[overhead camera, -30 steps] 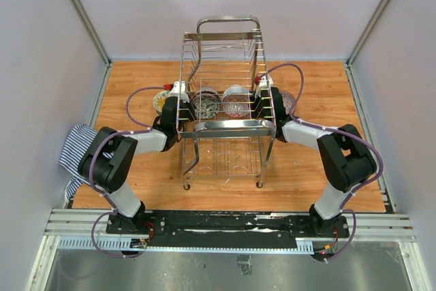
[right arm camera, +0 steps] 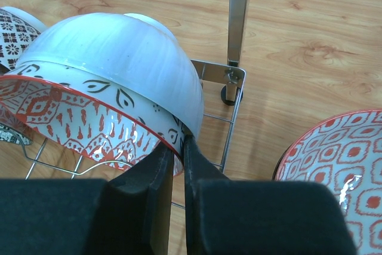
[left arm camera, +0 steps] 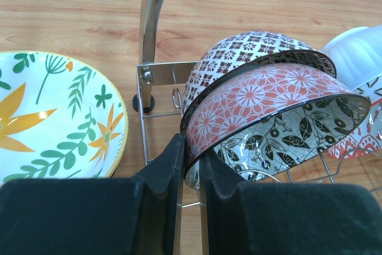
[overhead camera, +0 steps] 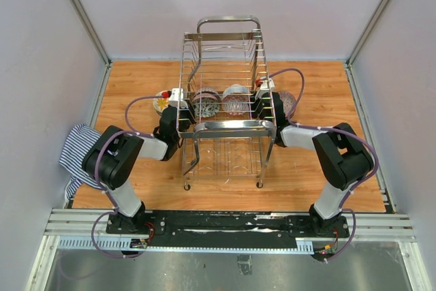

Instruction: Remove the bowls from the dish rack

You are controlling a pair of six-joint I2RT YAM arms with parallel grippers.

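In the left wrist view a pink flowered bowl [left arm camera: 268, 97] with a dark leaf-pattern inside leans in the rack's lower level. Behind it nests a black-and-white patterned bowl [left arm camera: 239, 55]. My left gripper is shut on the pink bowl's near left rim. In the right wrist view a bowl with a red rim and red-patterned inside [right arm camera: 77, 111] tilts in front of a plain white bowl [right arm camera: 119, 43]. My right gripper is shut on the red-rimmed bowl's right edge. The two-tier metal dish rack [overhead camera: 235, 127] stands mid-table, its upper tier partly covering both grippers from above.
Outside the rack on the left lies a yellow-flower bowl [left arm camera: 54, 117]; on the right, a red-patterned bowl [right arm camera: 340, 177]. Rack posts [left arm camera: 152, 22] rise close to the grippers. A striped cloth [overhead camera: 78, 158] lies at far left. The table's front right is clear.
The left arm has shifted slightly, its elbow a little rightward and its wrist a touch lower in the top view. The right arm looks nearly still. The bowls stay in the rack.
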